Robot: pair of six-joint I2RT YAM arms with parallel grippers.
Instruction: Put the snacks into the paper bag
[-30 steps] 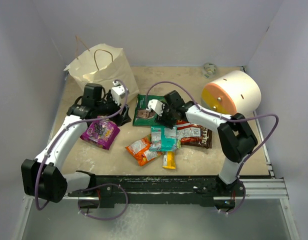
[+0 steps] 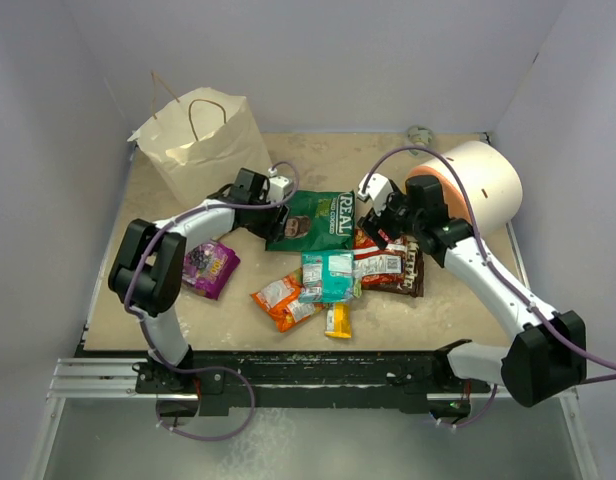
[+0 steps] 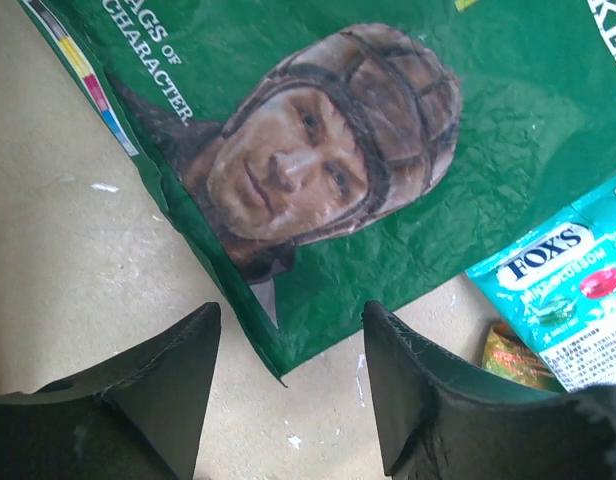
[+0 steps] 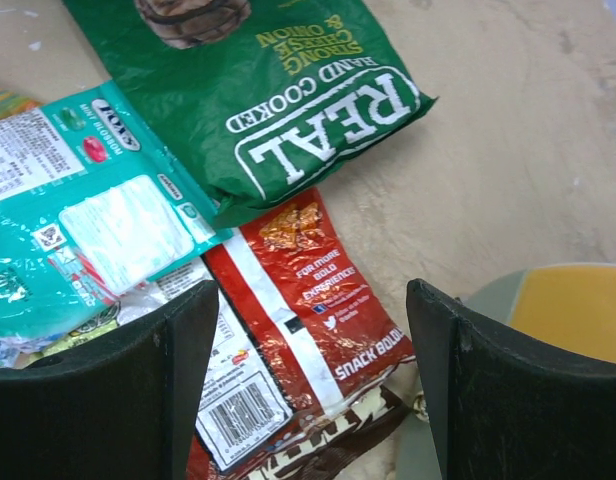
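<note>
The white paper bag (image 2: 203,150) stands upright at the back left, handles up. In the middle lies a flat green crisp packet (image 2: 318,222); its lower left corner sits between the fingertips of my left gripper, which is part open above it, not closed on it. My right gripper is also part open, over a red-and-brown snack packet (image 4: 313,300), nothing gripped. A turquoise Fox's bag (image 2: 327,276) overlaps an orange packet (image 2: 284,302) and the red packet's side. A yellow packet (image 2: 338,321) lies in front, a purple packet (image 2: 209,268) at left.
A white cylinder with an orange end (image 2: 470,185) lies at the right, beside my right gripper. A small clear object (image 2: 419,138) sits at the back edge. Bare table shows behind the green packet and at the front left.
My left gripper has moved right, to the green packet's left end. My right gripper has moved right, from over the packet's middle to beyond its right end. The packets appear unmoved.
</note>
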